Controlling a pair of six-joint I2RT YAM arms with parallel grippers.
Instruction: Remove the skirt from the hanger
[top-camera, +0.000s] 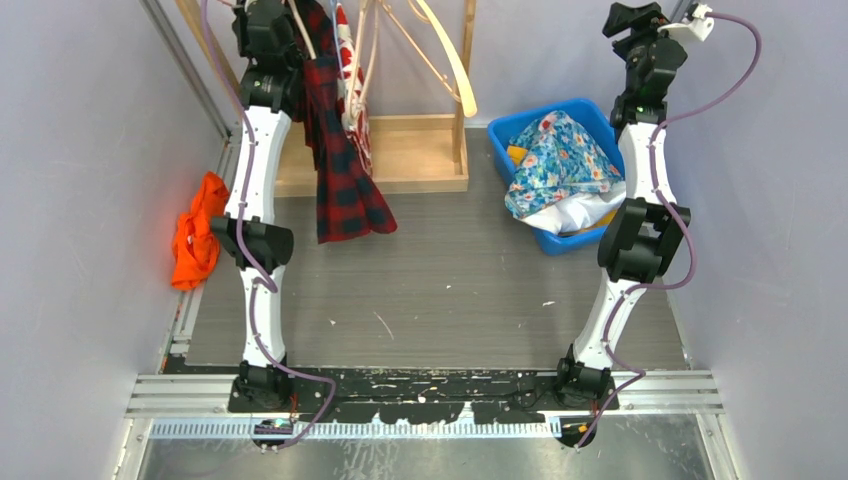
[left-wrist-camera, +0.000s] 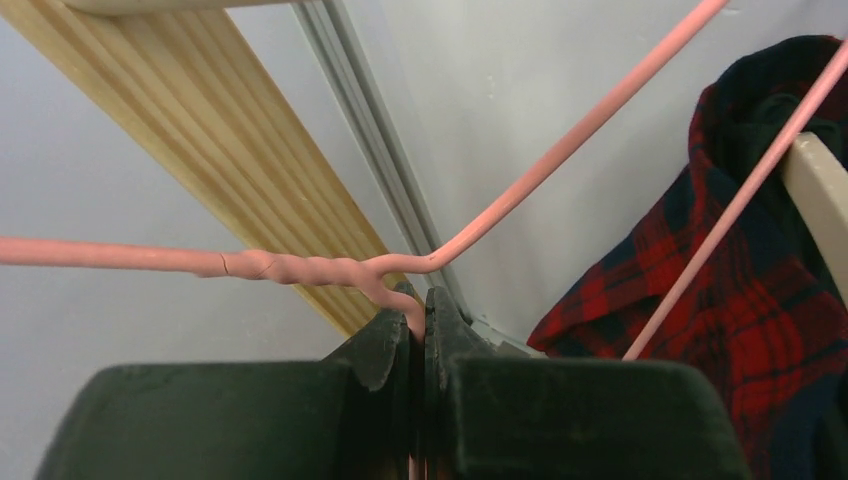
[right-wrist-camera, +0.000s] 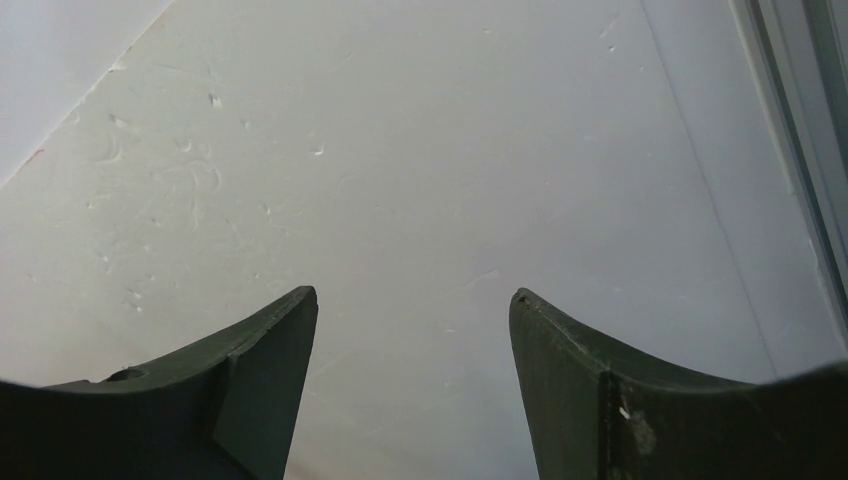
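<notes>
A red and navy plaid skirt (top-camera: 348, 200) hangs from the wooden rack at the back left, its lower end spreading over the grey floor; in the left wrist view its bunched cloth (left-wrist-camera: 740, 310) is at right. My left gripper is shut at the top of the rack, on a pink twisted hanger wire (left-wrist-camera: 300, 270) that runs down between its fingertips. A red and white patterned cloth (top-camera: 355, 140) hangs beside the skirt. My right gripper stands open, empty, facing a bare wall at the back right.
A blue bin (top-camera: 555, 245) with floral and white cloth stands right of the rack's wooden base (top-camera: 415, 170). An orange cloth (top-camera: 195, 240) lies at the left wall. Loose wooden hangers (top-camera: 455, 65) hang at the rack's right. The middle floor is clear.
</notes>
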